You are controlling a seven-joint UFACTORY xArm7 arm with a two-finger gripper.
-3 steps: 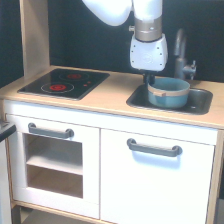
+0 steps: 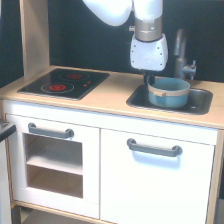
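A blue-grey toy pot with a tan rim is in the sink on the right of the counter. Above its left side hangs the white arm's hand, pointing down. My gripper reaches to the pot's left rim, its dark fingers small and overlapping the pot's edge. At this size I cannot tell whether the fingers are apart or closed on the rim or a handle.
A dark faucet rises behind the pot, close to the right of the hand. The black stovetop on the left has nothing on it. Bare wooden counter lies between stovetop and sink. Below are an open-fronted oven and a white cabinet door.
Very little differs. The fingers appear to sit a touch farther right at the pot's left edge; the pot remains in the sink.
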